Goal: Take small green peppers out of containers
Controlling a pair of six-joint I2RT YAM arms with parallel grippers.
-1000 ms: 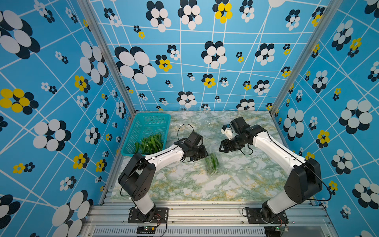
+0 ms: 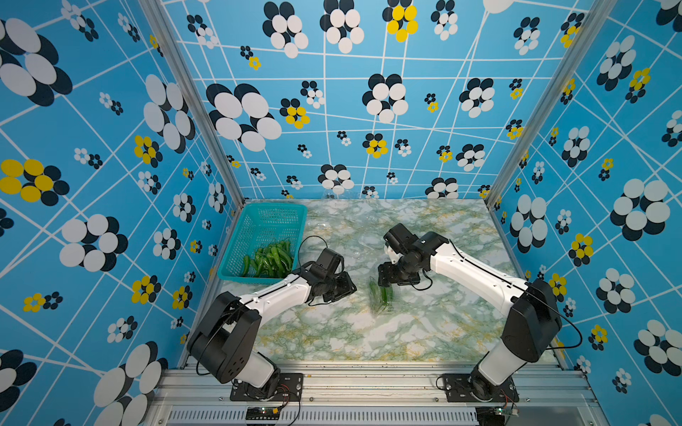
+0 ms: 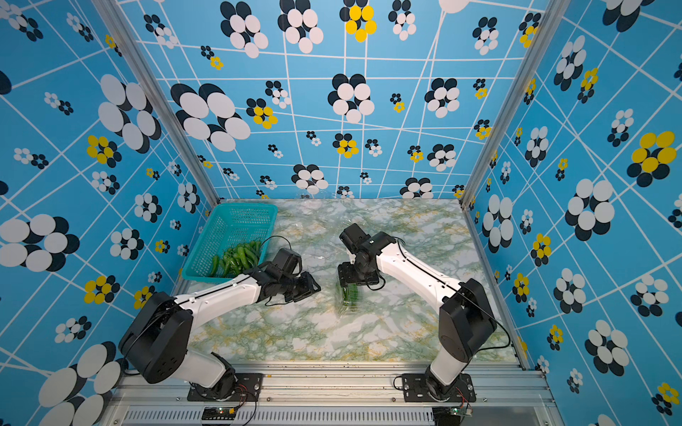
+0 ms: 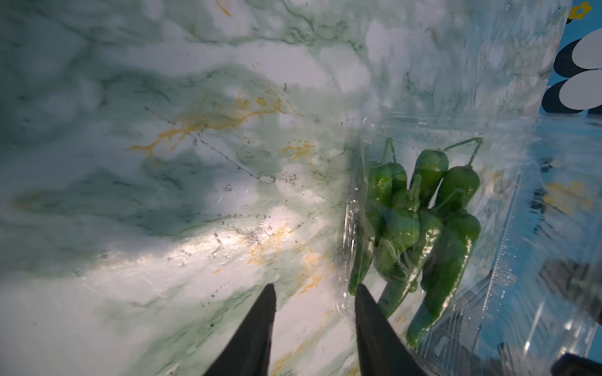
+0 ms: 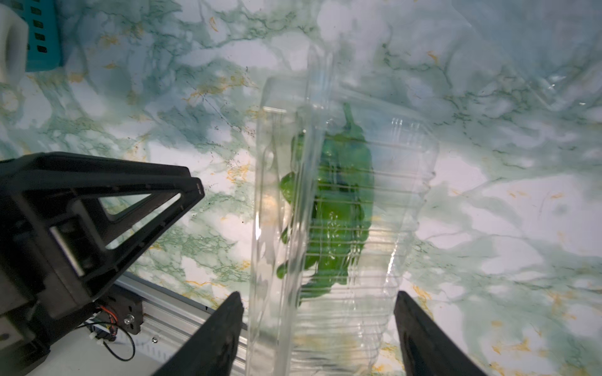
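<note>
A clear plastic container (image 2: 381, 298) with several small green peppers (image 4: 443, 275) lies at the table's middle, its transparent lid (image 5: 276, 238) raised along one side. My left gripper is part open beside the container, nothing between its fingertips. My right gripper hovers over the container, open, its fingers to either side of it in the right wrist view; the top views show it above the container's far end.
A teal basket (image 2: 304, 216) holding many green peppers stands at the left. Clear plastic (image 5: 533, 44) lies behind the container. The front and right of the marble table (image 2: 440, 326) are mostly bare.
My left gripper has moved left and toward the front, away from the container. My right gripper has moved left and down, over the container.
</note>
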